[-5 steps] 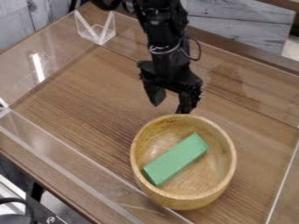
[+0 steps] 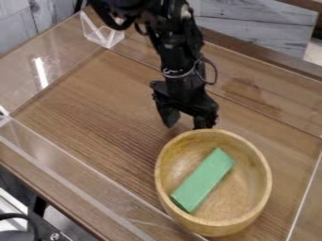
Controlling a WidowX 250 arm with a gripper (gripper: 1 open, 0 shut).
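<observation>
My black arm hangs down over the middle of the wooden table, its gripper [image 2: 184, 116] low over the surface just behind a tan round bowl [image 2: 258, 198]. In the bowl lies a green rectangular block [image 2: 202, 179], tilted diagonally. The gripper's fingers look apart, with nothing that I can make out between them, though the dark shapes are hard to separate.
A clear plastic container [image 2: 104, 28] stands at the back left. The left and right parts of the wooden table [image 2: 70, 122] are otherwise clear. A black cable lies at the lower left edge.
The bowl with the green block appears a little further right and lower in view. The gripper has shifted slightly, staying behind the bowl.
</observation>
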